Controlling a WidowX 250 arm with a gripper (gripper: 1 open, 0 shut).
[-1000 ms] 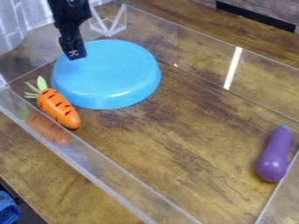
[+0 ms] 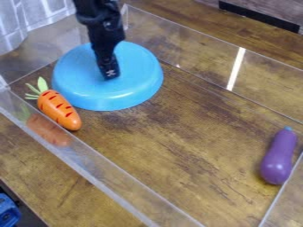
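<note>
My black gripper (image 2: 105,62) reaches down from the top left over a blue round object (image 2: 130,89), like an upturned plate or lid. Its fingertips are at or just above the blue surface, near its centre. An orange toy carrot (image 2: 58,109) with green leaves lies just below and left of the blue object. A purple eggplant (image 2: 277,158) lies at the far right.
Clear plastic walls border the wooden surface (image 2: 166,155) along the left and right. A small blue item (image 2: 6,211) sits outside at the bottom left. The middle of the wood is bare.
My gripper has moved right and down, from the back left of the blue object onto or just over it. The carrot and eggplant stay where they were.
</note>
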